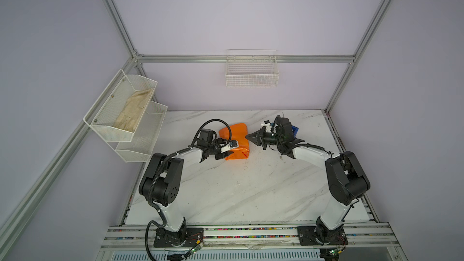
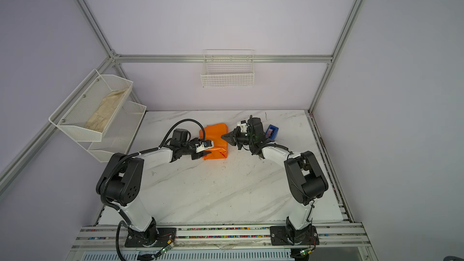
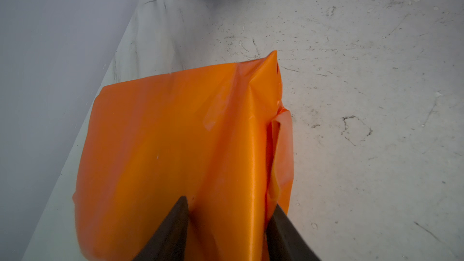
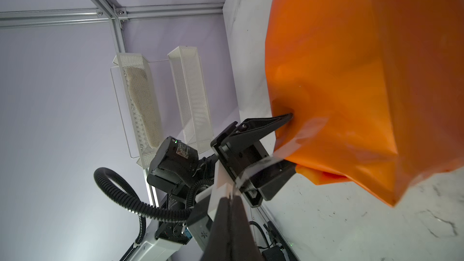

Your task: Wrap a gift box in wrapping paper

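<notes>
The orange wrapping paper, wrapped into a box-like bundle, sits mid-table with a creased, folded right edge in the left wrist view. My left gripper is part open over that bundle, its fingers at the orange paper; whether they grip any is unclear. My right gripper is shut, just right of the bundle, with a thin clear strip, apparently tape, at its fingertips and reaching toward the paper.
A blue container stands at the back right, behind my right arm. White wire shelves hang on the left wall, a wire basket on the back wall. The front of the marble table is clear.
</notes>
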